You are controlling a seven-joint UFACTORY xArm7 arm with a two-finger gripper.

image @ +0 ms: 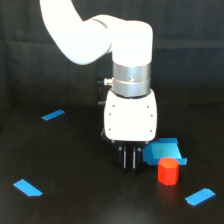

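Observation:
A white arm reaches down from the top, its dark-fingered gripper pointing at the table near the middle of the view. The two fingers stand close together; against the black background it is unclear whether they meet fully, and no object shows between them. To the right of the fingers, and apart from them in the view, a red block stands upright. Behind that block lies a light-blue tray-like piece, partly covered by the block and the hand.
Blue tape strips mark the dark table: one at the back left, another at the front left, a third at the front right. The table's left side and front middle are otherwise bare.

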